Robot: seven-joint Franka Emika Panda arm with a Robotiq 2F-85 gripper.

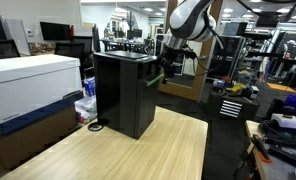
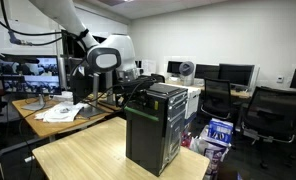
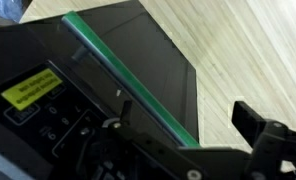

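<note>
A black box-shaped appliance (image 1: pixel 118 95) stands upright on the wooden table, and a green strip (image 1: pixel 155 79) runs along the top edge of its front. The same green strip (image 2: pixel 142 112) faces the open table in the second exterior view. My gripper is open, its dark fingers spread wide with nothing gripped. Up close, the strip (image 3: pixel 133 85) crosses the wrist view diagonally and passes beneath the left finger; whether they touch cannot be told. Beside the strip is a control panel with a yellow label (image 3: pixel 32 90).
White and blue storage boxes (image 1: pixel 31 88) stand left of the appliance. A small black ring (image 1: pixel 95 127) lies on the table near its base. The tabletop (image 1: pixel 173 145) in front of the appliance is bare.
</note>
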